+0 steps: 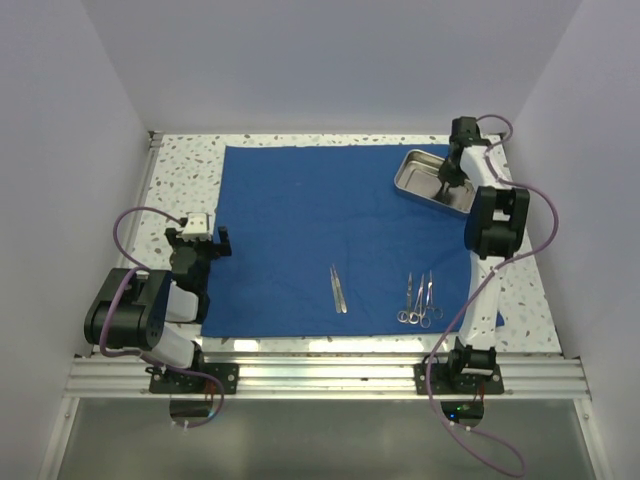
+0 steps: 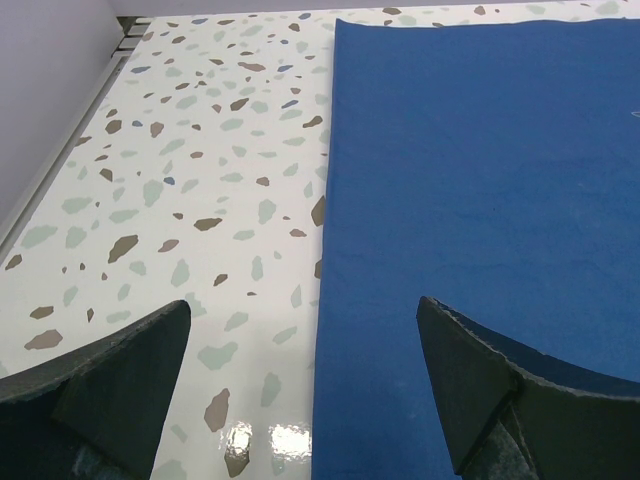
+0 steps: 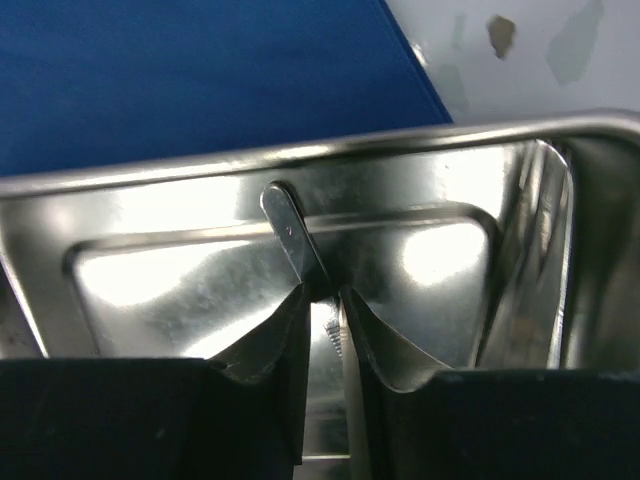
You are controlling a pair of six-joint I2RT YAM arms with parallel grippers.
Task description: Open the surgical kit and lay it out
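The steel tray (image 1: 415, 176) sits at the back right of the blue cloth, with my right gripper (image 1: 450, 175) down inside it. In the right wrist view, a flat handled instrument (image 3: 285, 225) lies in the tray with my right gripper's fingertips (image 3: 300, 310) close around it; whether they grip it cannot be told. No more long metal instruments (image 3: 540, 260) lie in the tray. My left gripper is open and empty at the cloth's left edge.
Two slim instruments (image 1: 338, 290) lie mid-front on the cloth (image 1: 280, 210); several scissor-like instruments and another slim one (image 1: 420, 310) lie in a row at front right. The left and back cloth is clear.
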